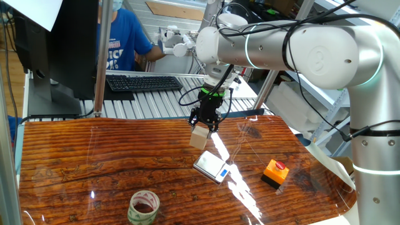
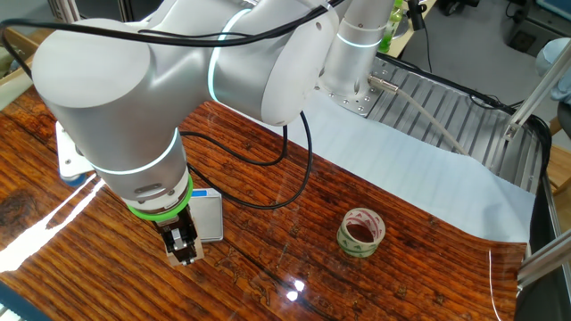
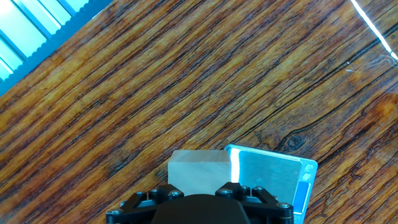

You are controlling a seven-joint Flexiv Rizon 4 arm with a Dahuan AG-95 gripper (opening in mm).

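A pale, light-coloured block [image 1: 199, 137] is directly below my gripper [image 1: 204, 125] in the first exterior view. From the second exterior side, black fingers [image 2: 179, 241] reach down over the block [image 2: 173, 259], hiding much of it. Seen from the wrist, the block [image 3: 199, 173] lies between the two fingertips of the gripper, which overlap its near side. How firmly they press on it, and whether its underside touches the table, do not show. A small flat silver scale [image 1: 212, 166] with a blue display is close beside the block.
The glossy wooden table [image 1: 94, 162] is bare over much of its left side. A tape roll [image 1: 143, 207] stands near the front, and an orange box with a red button [image 1: 275, 173] is at the right. Black cables [image 2: 259, 207] loop near the arm.
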